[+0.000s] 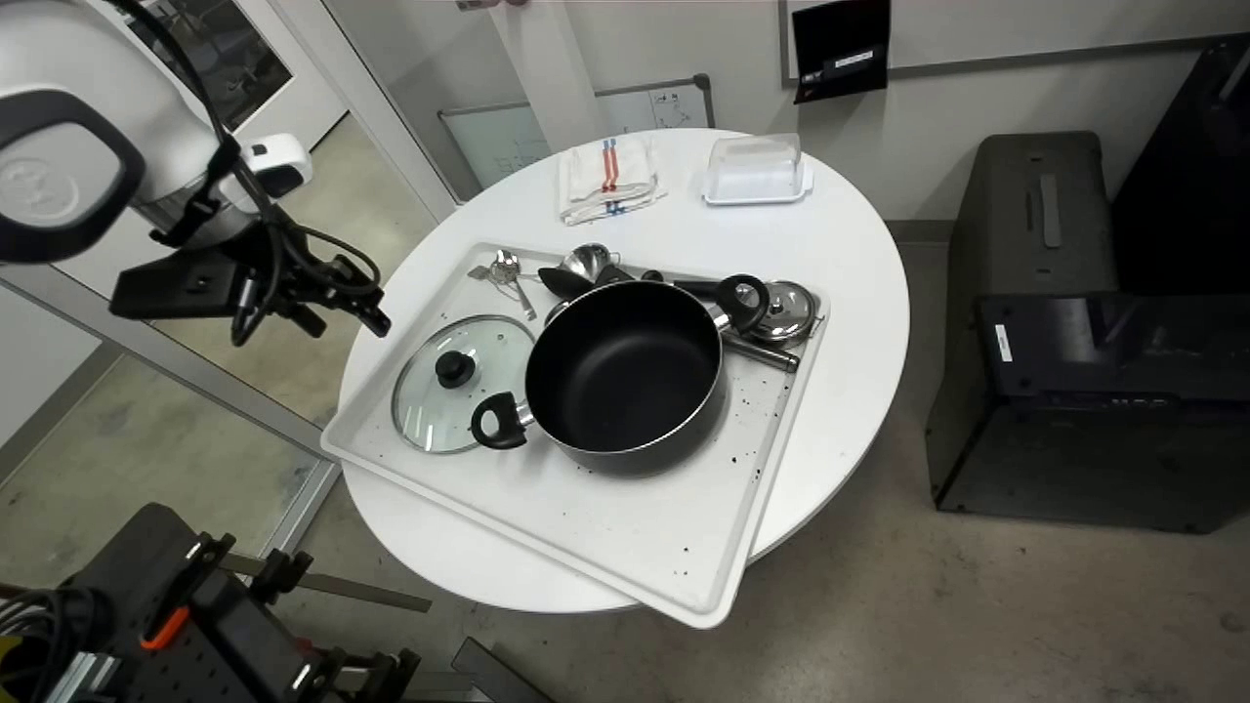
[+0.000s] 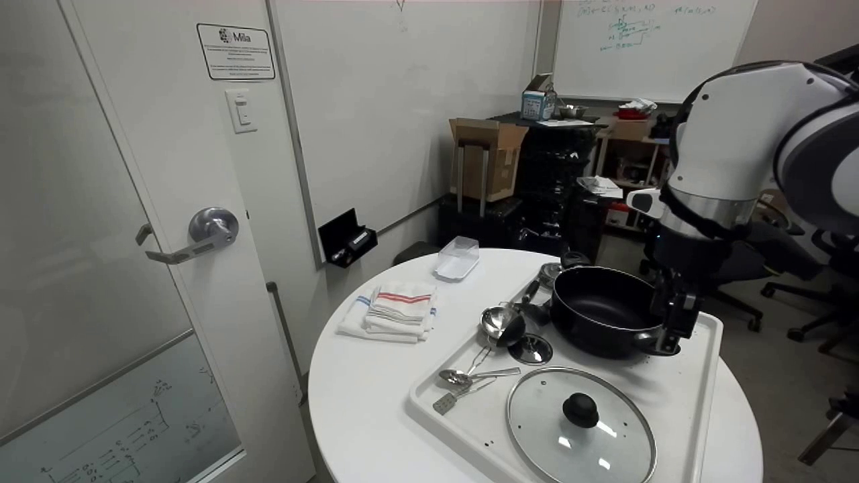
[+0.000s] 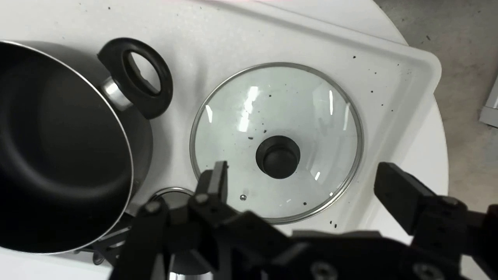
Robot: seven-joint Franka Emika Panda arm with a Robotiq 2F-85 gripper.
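Observation:
My gripper stands open above the tray, nothing held between its fingers. In the wrist view the round glass lid [image 3: 233, 135] lies flat below it, and the lid's black knob [image 3: 280, 161] shows between the two fingertips, well beneath them. A black two-handled pot [image 1: 627, 375] sits on the white tray [image 1: 562, 516], uncovered and empty inside. One pot handle [image 3: 161, 81] points toward the lid. From exterior view 1 the gripper hangs high at the left, clear of everything on the table.
Behind the pot lie a small metal lid [image 1: 787, 310], spoons [image 1: 506, 269] and other utensils. Folded towels [image 1: 606, 182] and a clear-topped butter dish [image 1: 756, 172] stand at the table's back. The tray's front part is mostly bare.

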